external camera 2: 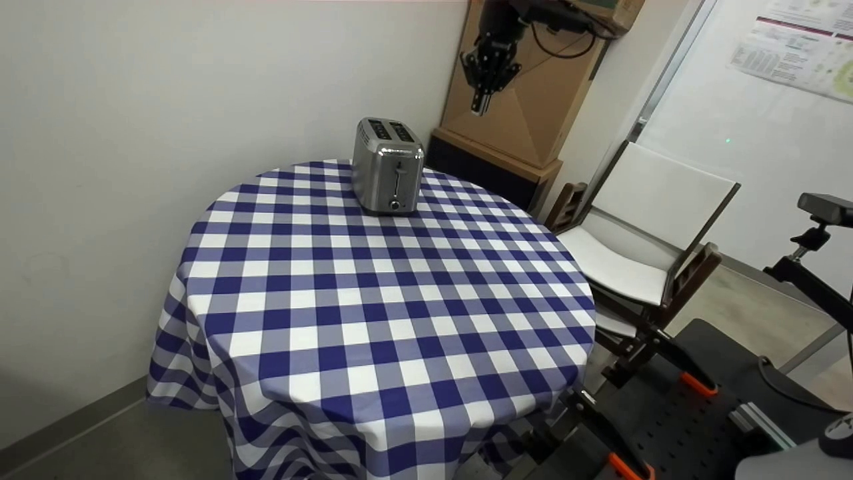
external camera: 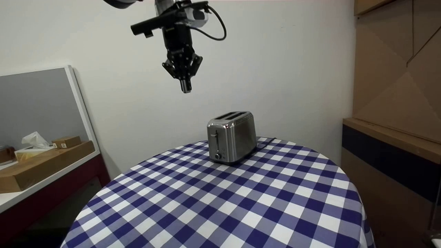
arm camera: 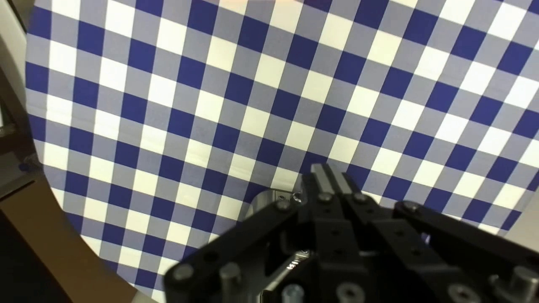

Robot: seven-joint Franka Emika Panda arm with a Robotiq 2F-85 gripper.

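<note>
A silver two-slot toaster [external camera: 239, 138] stands upright on the blue-and-white checked cloth near the far side of the table. Its lever [external camera 2: 400, 168] sits near the top of the slot on the front face, with a dial below. High above the table, clear of the toaster, hangs my gripper [external camera: 186, 91], pointing down. The fingers are together, and nothing shows between them. In the wrist view, the gripper covers most of the toaster [arm camera: 260, 202]; only a corner and some shiny parts show.
Apart from the toaster and its dark cord [external camera: 267, 143], the checked table [external camera 2: 384, 304] is bare. A wall stands close behind it. Cardboard panels [external camera: 392, 91] rise at the right, and a side shelf with boxes [external camera: 45, 165] is at the left.
</note>
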